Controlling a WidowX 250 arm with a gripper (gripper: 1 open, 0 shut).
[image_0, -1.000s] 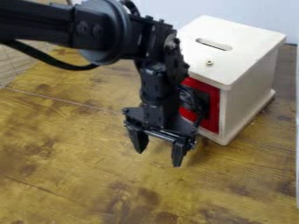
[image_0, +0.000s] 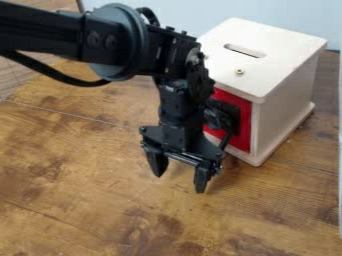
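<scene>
My black gripper (image_0: 179, 172) points down just above the wooden floor, its two fingers spread apart with only bare floor showing between them. It stands in front of and to the left of a pale wooden box (image_0: 278, 110) with a slot on its top, a small knob and a red front panel (image_0: 237, 138). The arm hides part of the red panel and the box's left side.
The wooden floor (image_0: 94, 190) is clear across the front and left. A white surface runs along the right edge behind the box, and a pale panelled surface shows at the top left behind the arm.
</scene>
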